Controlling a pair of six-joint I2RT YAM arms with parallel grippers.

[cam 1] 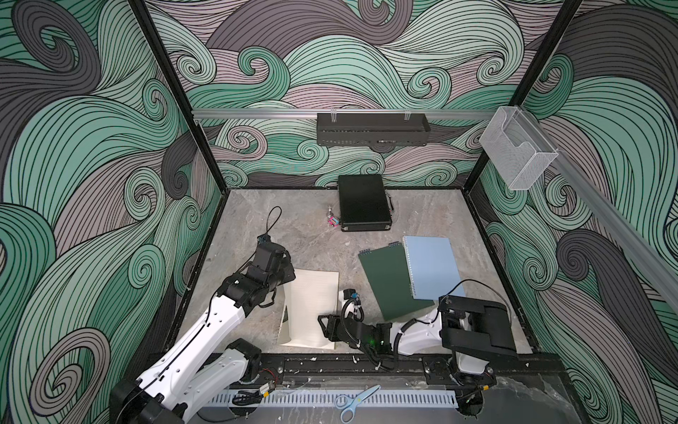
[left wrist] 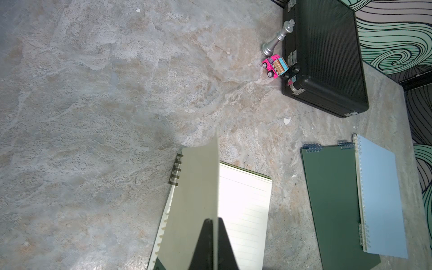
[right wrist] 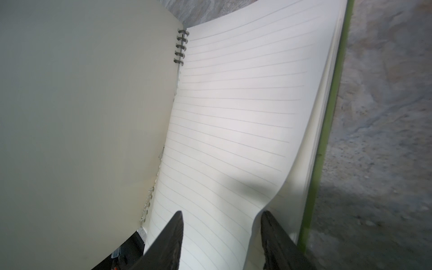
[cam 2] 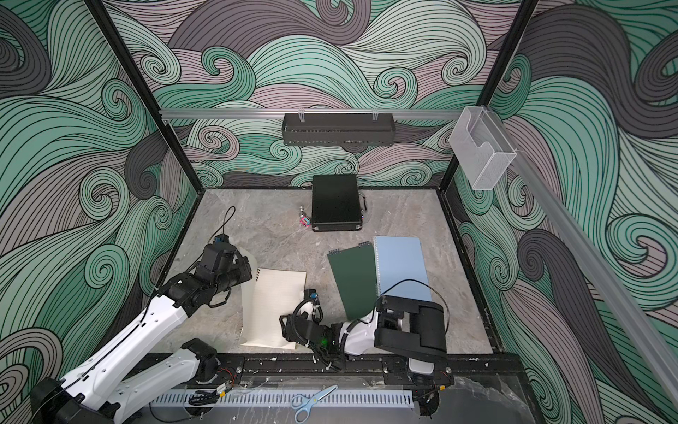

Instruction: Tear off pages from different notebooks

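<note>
An open ring-bound notebook [cam 1: 314,307] with lined cream pages lies at the front left of the table. My left gripper is shut on a raised sheet [left wrist: 195,184], which stands up edge-on between its fingers and leans over the ring side. Over the lined page [right wrist: 243,99], near its lower right edge, my right gripper is open. That page's free edge curls up and passes close by the right-hand finger [right wrist: 276,243]. A green back cover [right wrist: 326,126] shows below the pages. A dark green notebook [cam 1: 388,279] and a blue notebook [cam 1: 432,268] overlap at the right.
A black case [cam 1: 364,202] stands at the back, with a silver chess piece [left wrist: 277,38] and a pink toy car [left wrist: 275,66] beside it. Light blue scissors [cam 1: 355,404] lie at the front, below the table edge. The back left of the table is clear.
</note>
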